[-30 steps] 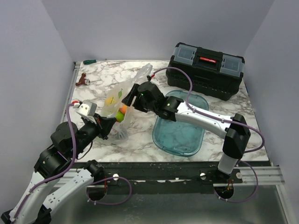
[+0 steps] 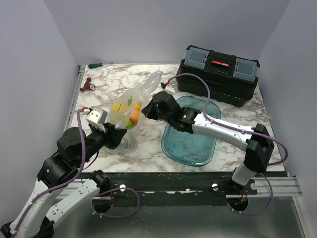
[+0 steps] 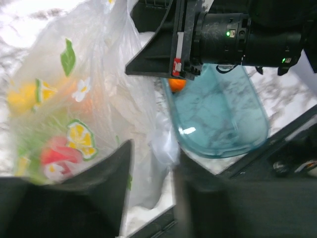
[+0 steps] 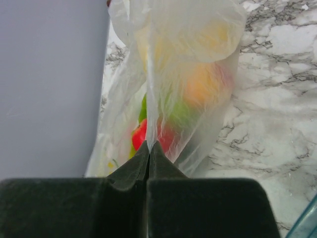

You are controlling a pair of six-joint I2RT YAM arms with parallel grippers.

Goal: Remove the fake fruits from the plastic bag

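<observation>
The translucent plastic bag (image 2: 147, 85) lies on the marble table with fake fruits inside: a yellow fruit (image 2: 116, 107), an orange fruit (image 2: 134, 117) and a green fruit (image 2: 129, 124). A red fruit (image 4: 140, 134) shows through the opening in the right wrist view. My right gripper is shut on a fold of the bag's edge, drawn into a narrow strip. My left gripper stands open at the bag's near side. Its fingers are blurred and apart, with crumpled plastic between and behind them.
A blue plastic bin (image 2: 190, 146) stands right of the bag; an orange fruit (image 3: 177, 85) shows at its edge, partly behind the right gripper. A black toolbox (image 2: 218, 74) fills the back right. Bare table lies left of the bin.
My right gripper has shut on the bag's edge and shifted right in the top view, spreading the opening.
</observation>
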